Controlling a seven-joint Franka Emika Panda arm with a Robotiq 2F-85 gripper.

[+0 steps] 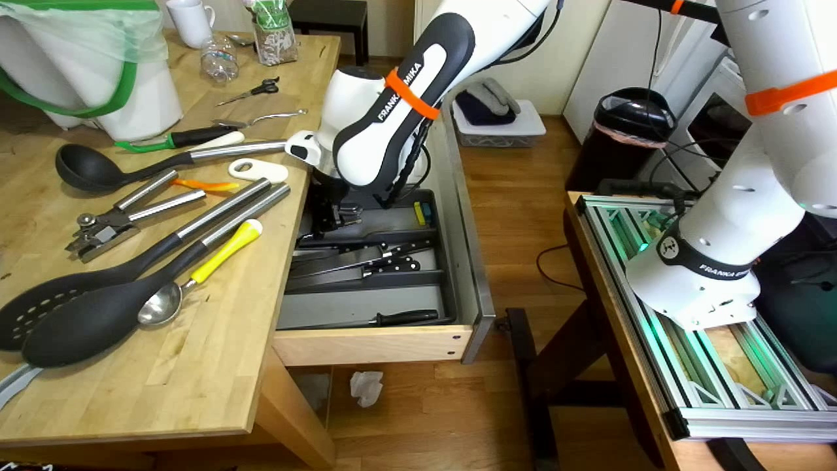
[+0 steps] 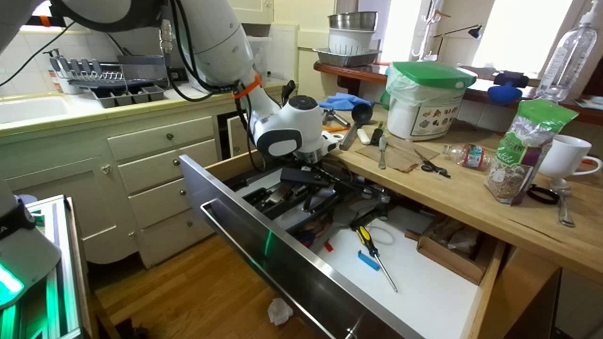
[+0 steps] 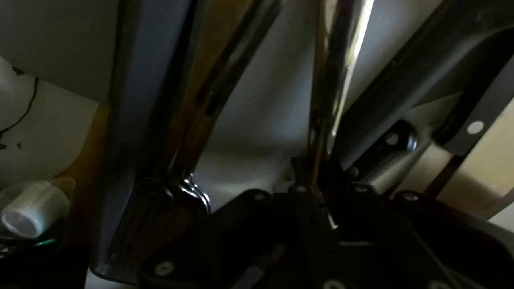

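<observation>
My gripper is down in the open drawer's organizer, its dark fingers shut on a shiny metal utensil [image 3: 337, 72]. The utensil's long handle rises from between the fingers; the end below is hidden in shadow. Left of it in the wrist view are forks [image 3: 192, 188] in the same compartment, apart from the grip. From the side, in exterior view 1, the gripper [image 1: 333, 218] shows dark against the rear compartment, above some cutlery. In exterior view 2 the arm's wrist hides the fingers.
Knives [image 1: 369, 263] with black handles fill the neighbouring compartment. The drawer front [image 1: 475, 275] and organizer walls stand close around. Several utensils, such as a ladle [image 1: 94, 169] and a black spoon [image 1: 102, 314], lie on the wooden counter [image 1: 204, 377] beside the drawer.
</observation>
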